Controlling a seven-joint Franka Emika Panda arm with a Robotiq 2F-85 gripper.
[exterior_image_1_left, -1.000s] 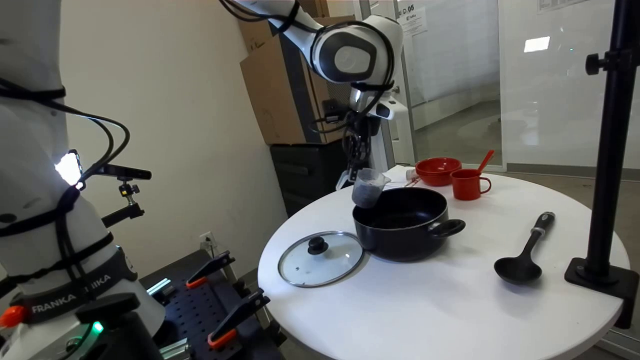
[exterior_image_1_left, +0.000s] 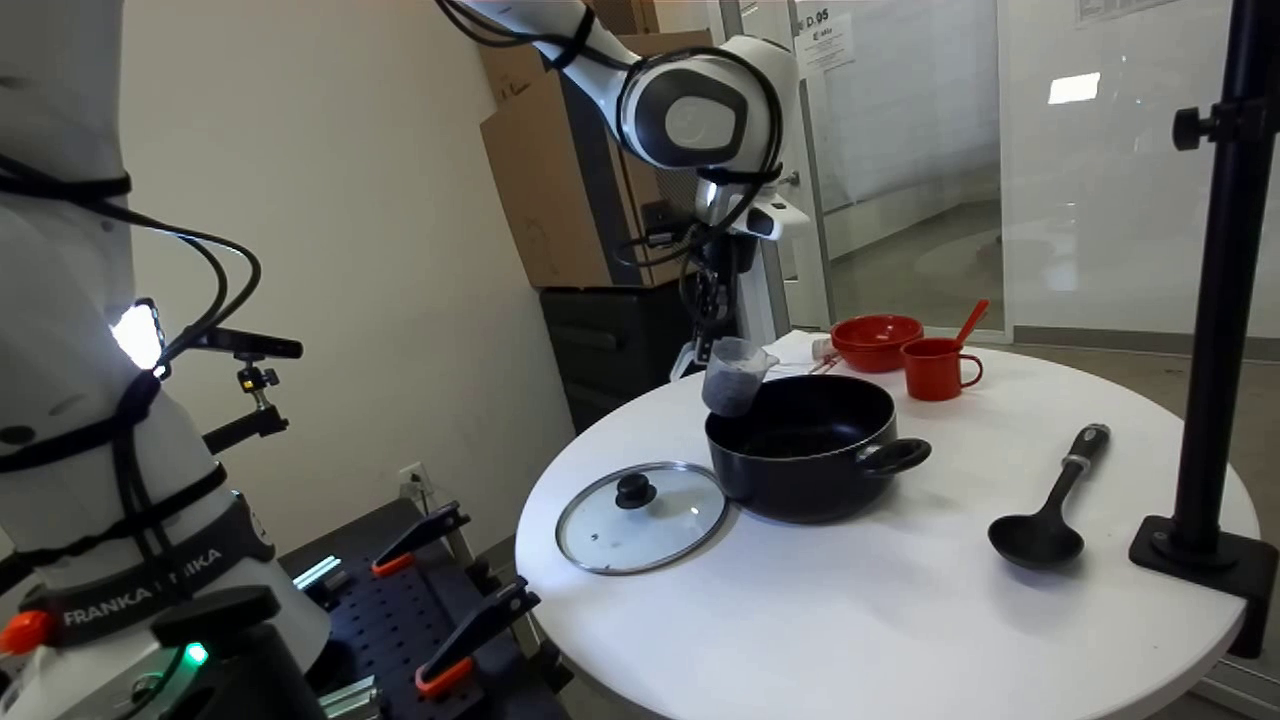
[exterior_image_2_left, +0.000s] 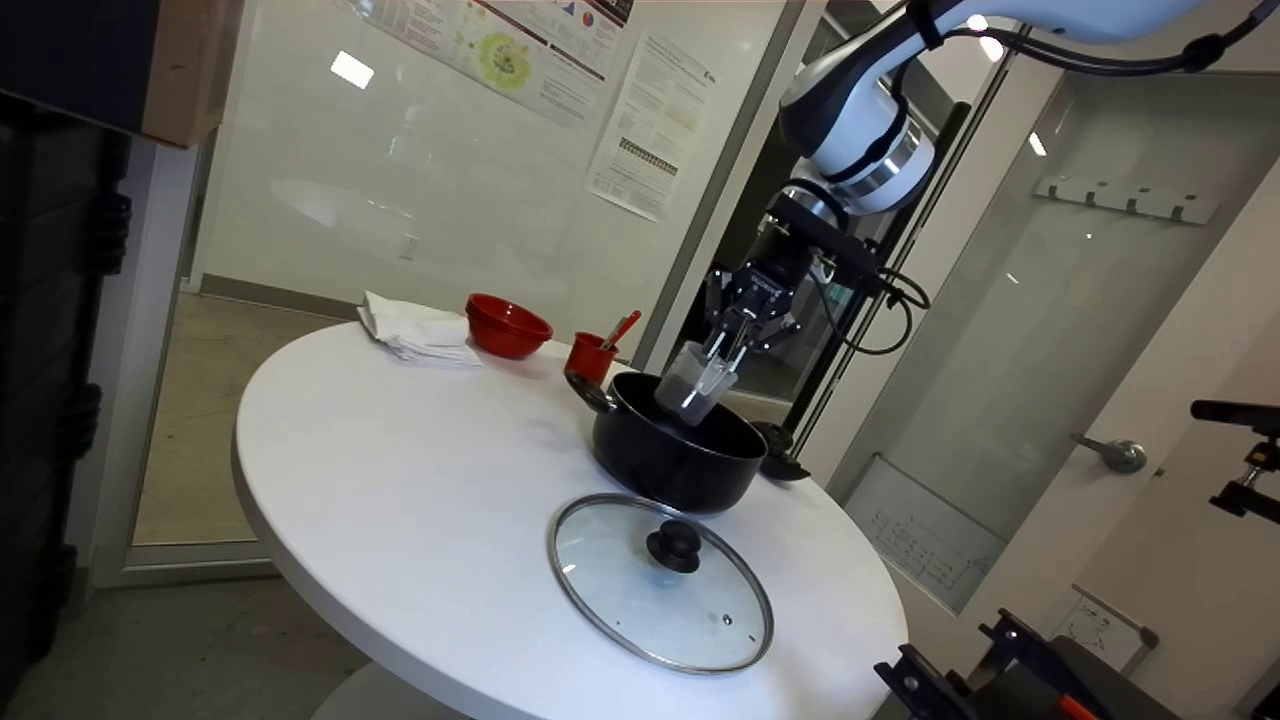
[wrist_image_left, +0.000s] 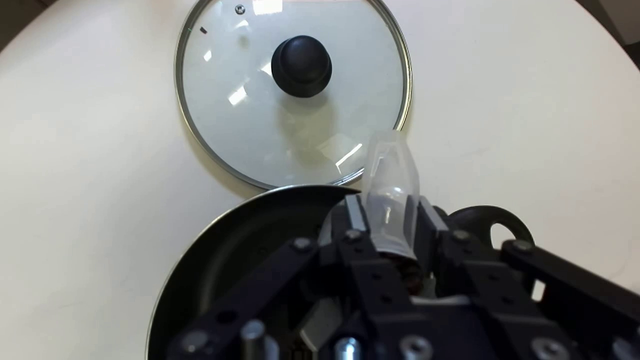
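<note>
A translucent measuring cup (exterior_image_1_left: 733, 379) hangs tilted at the rim of the black pot (exterior_image_1_left: 794, 478). In the wrist view the clear plastic of the cup (wrist_image_left: 388, 198) shows between the fingers of my gripper, which is shut on it. From the other side, the cup (exterior_image_2_left: 693, 384) is over the pot's opening, with my gripper (exterior_image_2_left: 729, 346) above it. Whether the cup touches the rim I cannot tell. The pot's floor is partly hidden. A glass lid (exterior_image_1_left: 642, 518) with a black knob lies on the table beside the pot.
A black ladle (exterior_image_1_left: 1041, 538) lies to the right, near a black stand (exterior_image_1_left: 1200, 420). At the back are a red bowl (exterior_image_1_left: 877, 342), a red mug (exterior_image_1_left: 933, 370) holding a red utensil, and a white cloth (exterior_image_2_left: 414, 328). The front of the table is bare.
My arm has shifted very slightly to the left in exterior view 1. The cup keeps nearly the same place and tilt, while the pot and lid have not moved.
</note>
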